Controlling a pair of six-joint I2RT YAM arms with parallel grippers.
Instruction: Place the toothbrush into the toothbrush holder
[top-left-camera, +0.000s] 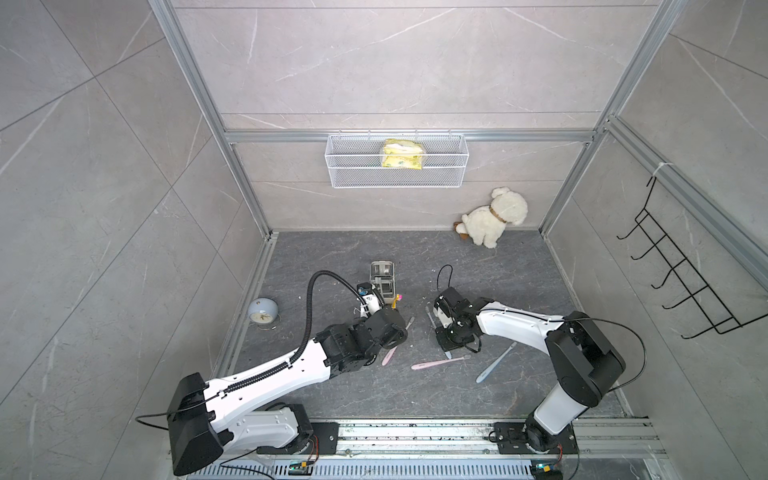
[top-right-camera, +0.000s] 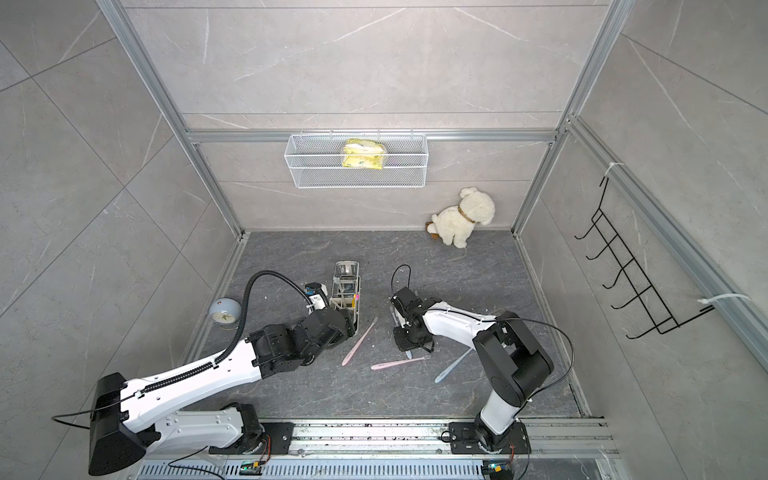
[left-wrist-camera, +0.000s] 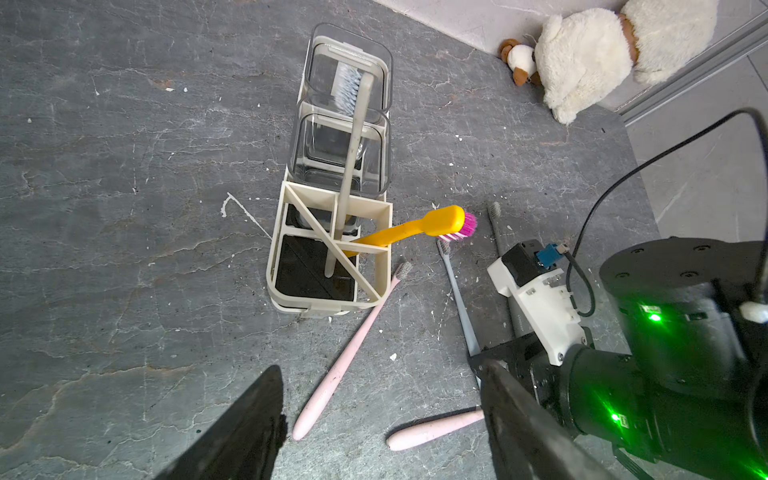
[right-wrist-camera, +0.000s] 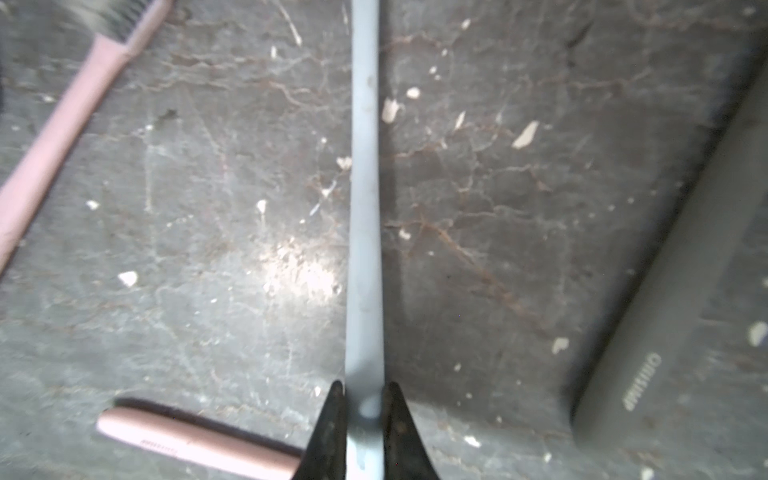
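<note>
A compartmented toothbrush holder (left-wrist-camera: 288, 240) stands on the table with a yellow toothbrush (left-wrist-camera: 400, 232) and a pale brush leaning in it. My left gripper hangs open near the holder, nothing between its fingers. My right gripper is shut on the handle of a light blue toothbrush (right-wrist-camera: 365, 200) close to the tabletop. Pink toothbrushes (left-wrist-camera: 336, 372) (right-wrist-camera: 192, 440) and a dark grey toothbrush (right-wrist-camera: 672, 264) lie nearby on the table.
A white plush dog (top-left-camera: 488, 220) sits in the back right corner. A wire basket (top-left-camera: 352, 176) hangs on the back wall, a hook rack (top-left-camera: 688, 296) on the right wall. The table's left part is mostly clear.
</note>
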